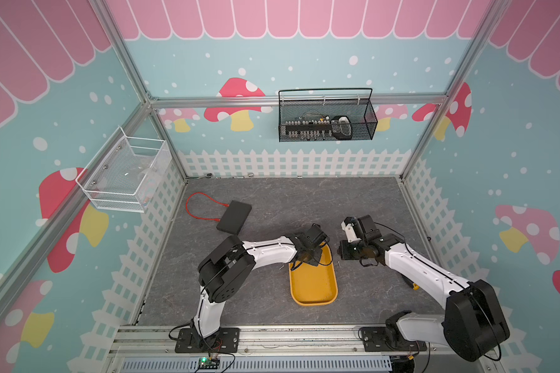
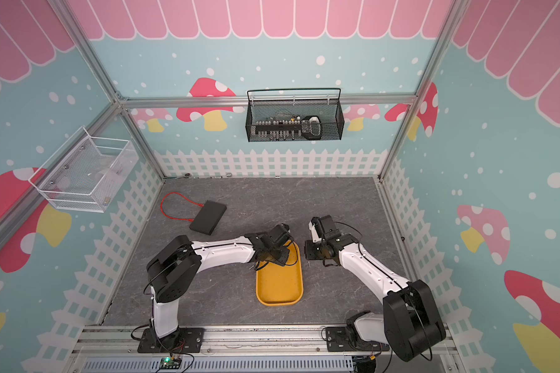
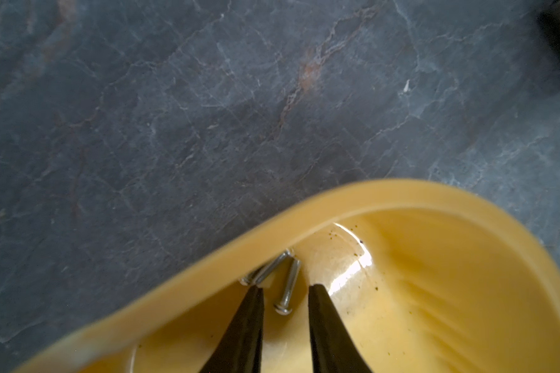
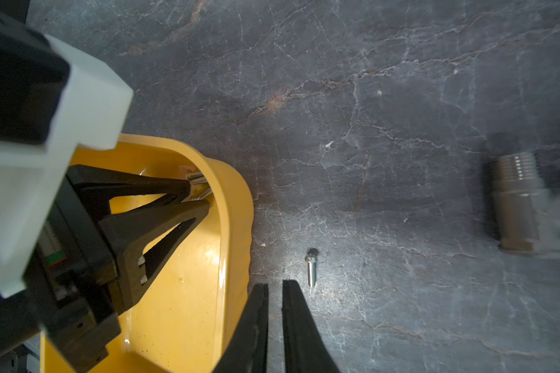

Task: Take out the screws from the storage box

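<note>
Inside the yellow storage box (image 3: 379,192), several silver screws lie near its far side wall. One screw (image 3: 287,289) shows between the fingertips of my left gripper, which is open; another screw (image 3: 272,266) leans close to the wall. Seen from the right wrist, the left fingers (image 4: 161,220) reach down into the box towards that wall. A single screw (image 4: 311,271) lies loose on the table, right of the box. My right gripper is above the table just short of it, its fingers slightly apart with nothing between them.
A grey threaded metal fitting (image 4: 519,205) is at the right. A black flat object (image 1: 234,217) with a red cord lies at the back left. Wall baskets (image 1: 326,118) hang behind. Dark table (image 1: 292,199) is clear behind the box.
</note>
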